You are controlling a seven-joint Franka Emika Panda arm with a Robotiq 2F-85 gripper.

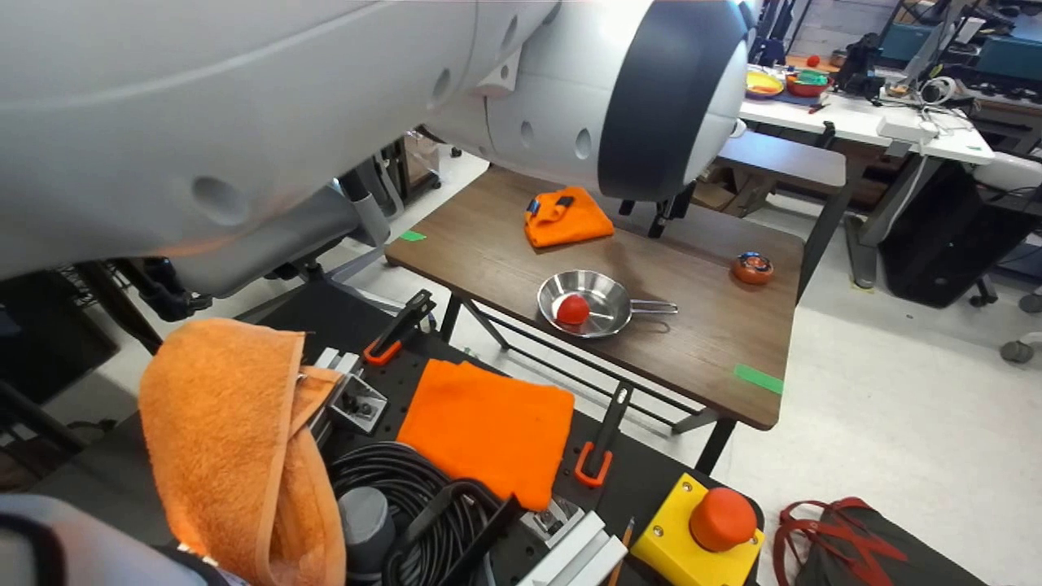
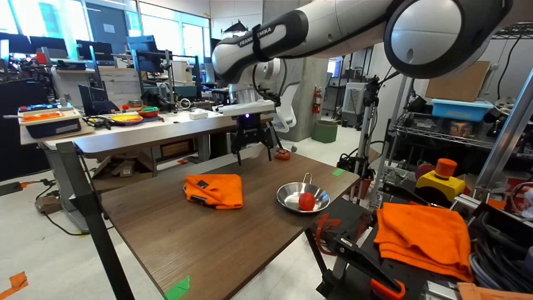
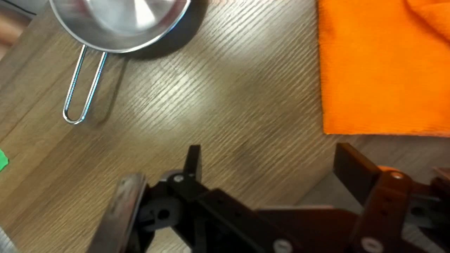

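Note:
My gripper [image 2: 255, 161] stands open over the table, its two black fingers wide apart with only bare wood visible between them in the wrist view. An orange cloth [image 2: 222, 190] lies folded and bunched on the table, beside the gripper rather than under it; its straight edge shows at the right of the wrist view. A steel pan [image 1: 622, 311] rests on the tabletop with a red ball [image 1: 573, 309] inside. Only part of the pan [image 3: 122, 46] appears in the wrist view, and the ball is out of sight there.
A round orange-brown object [image 1: 752, 268] sits near the table's far right end. Green tape [image 1: 759, 379] marks the table [image 1: 713, 342] near its edges. Bare wood lies between cloth, pan and round object. A second orange cloth [image 1: 488, 425] is on the black cart.

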